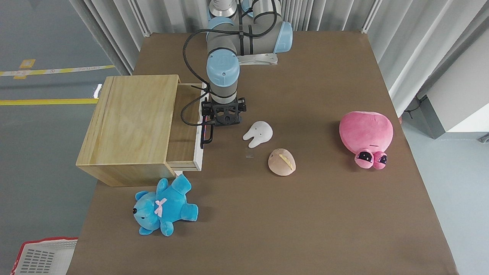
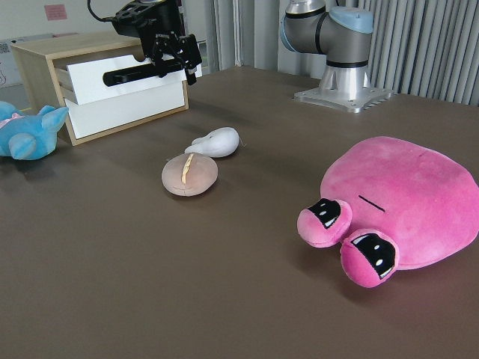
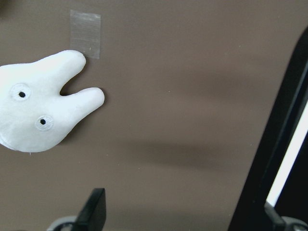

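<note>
My gripper (image 1: 208, 133) is at the top drawer of the wooden cabinet (image 1: 126, 123), its black fingers against the white drawer front (image 2: 127, 71), which stands pulled out, showing a bare wooden interior (image 1: 183, 133). In the wrist view the black drawer handle runs along a white edge at the right; the fingers are open. A white plush (image 3: 38, 106) with eyes lies on the table just beside the gripper, with a round beige bun plush (image 1: 282, 162) nearer the front.
A blue teddy bear (image 1: 167, 211) lies before the cabinet. A pink plush (image 1: 365, 133) rests at the right. A basket (image 1: 43, 256) stands on the floor at front left. The front middle and front right of the table are clear.
</note>
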